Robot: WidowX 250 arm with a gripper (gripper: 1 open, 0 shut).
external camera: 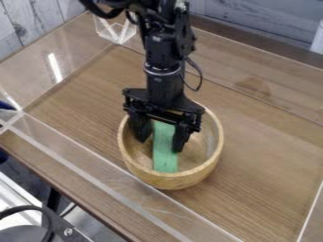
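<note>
My black gripper (163, 121) reaches down from the top centre into a round, light wooden bowl (176, 176). Its fingers are apart, one at each side of a green block (165, 157) that lies lengthwise in the bowl. The far part of the block is partly hidden by the gripper, and whether the fingers touch it is unclear.
The bowl stands on a brown wooden table (259, 161). A clear plastic container (115, 24) is at the back left. Black cables (28, 216) lie off the near left edge. The table is clear to the right and left of the bowl.
</note>
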